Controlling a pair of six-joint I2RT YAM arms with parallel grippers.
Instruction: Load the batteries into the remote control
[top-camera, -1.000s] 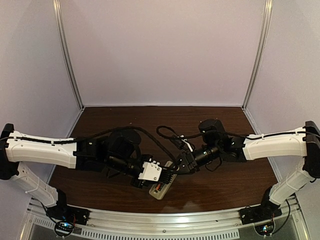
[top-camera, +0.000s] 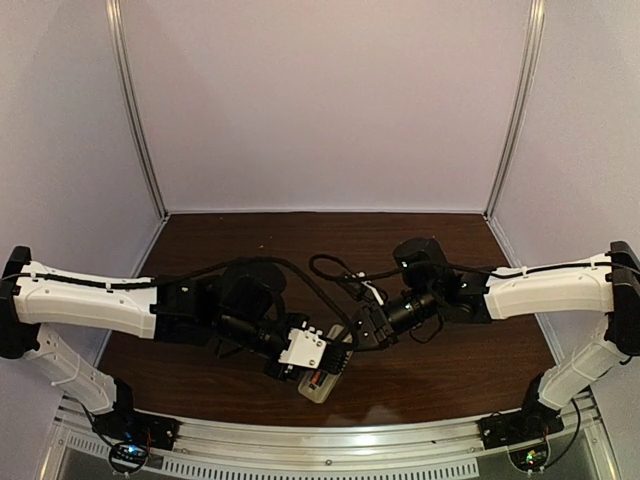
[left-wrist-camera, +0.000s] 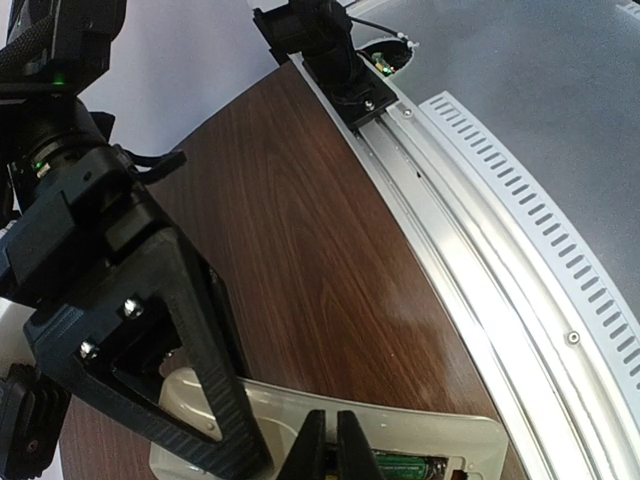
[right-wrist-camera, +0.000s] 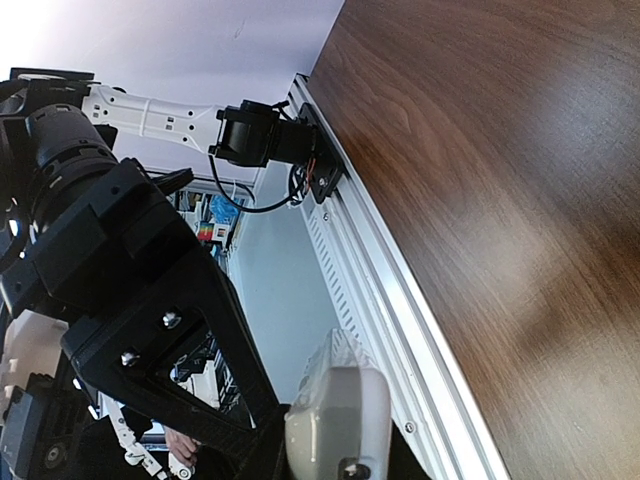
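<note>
The pale remote control (top-camera: 320, 390) is held tilted near the table's front edge, its back compartment showing. My right gripper (top-camera: 348, 335) is shut on it; in the right wrist view the remote's end (right-wrist-camera: 335, 420) sits between the fingers. In the left wrist view a green battery (left-wrist-camera: 400, 465) shows in the compartment of the remote (left-wrist-camera: 260, 405). The fingertips of my left gripper are at that compartment, close together; whether they grip a battery is hidden. From above, the left wrist housing covers much of them.
The wooden table (top-camera: 240, 380) is otherwise bare around the arms. A metal rail (top-camera: 330, 435) runs along the front edge, with walls on the other sides. Both arms crowd the front middle.
My left gripper and the remote have shifted very slightly toward the front edge; otherwise little differs.
</note>
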